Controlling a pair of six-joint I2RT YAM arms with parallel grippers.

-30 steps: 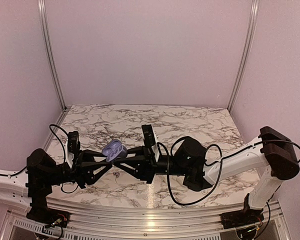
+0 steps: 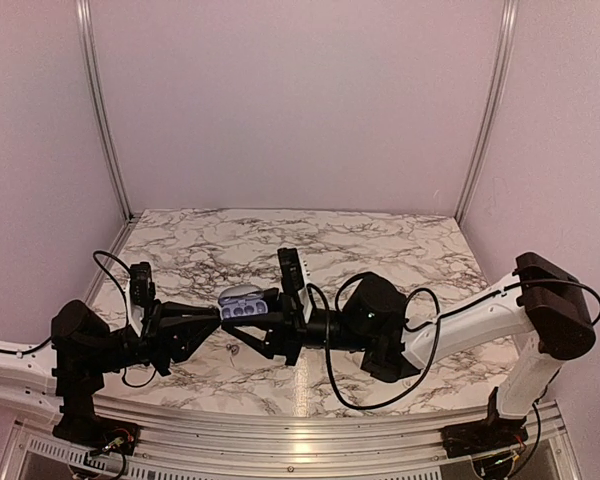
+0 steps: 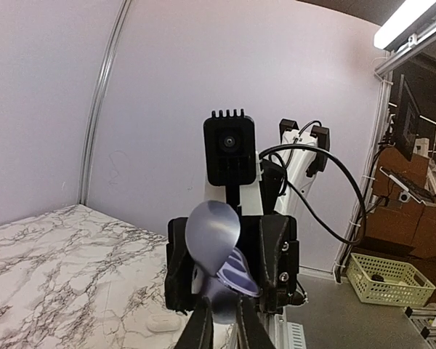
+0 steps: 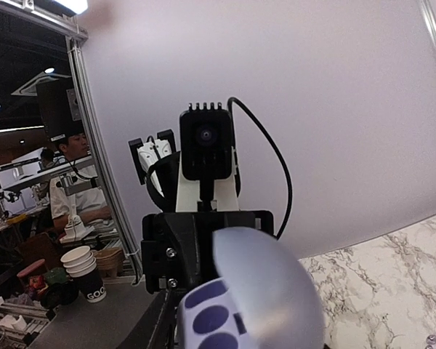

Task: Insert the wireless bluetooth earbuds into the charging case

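The lavender charging case [image 2: 242, 306], lid raised and empty wells showing, is held up between my two grippers above the middle front of the table. My right gripper [image 2: 242, 330] is around it from the right. My left gripper [image 2: 206, 318] reaches its left side; in the left wrist view the fingertips are below the case [image 3: 212, 236]. In the right wrist view the lid and wells [image 4: 211, 320] fill the lower middle, blurred at the lid. How far each finger is closed is hard to tell. A small object, apparently an earbud [image 2: 233, 349], lies on the table below.
The marble-pattern table [image 2: 300, 240] is clear behind the arms, with pale walls around it. The front metal rail [image 2: 290, 440] runs below both arms. In the left wrist view a small pale flat object [image 3: 162, 323] lies on the tabletop.
The case has turned and shifted right toward my right gripper; its lid now stands along the back, with the row of wells facing the top camera. The arms have moved little.
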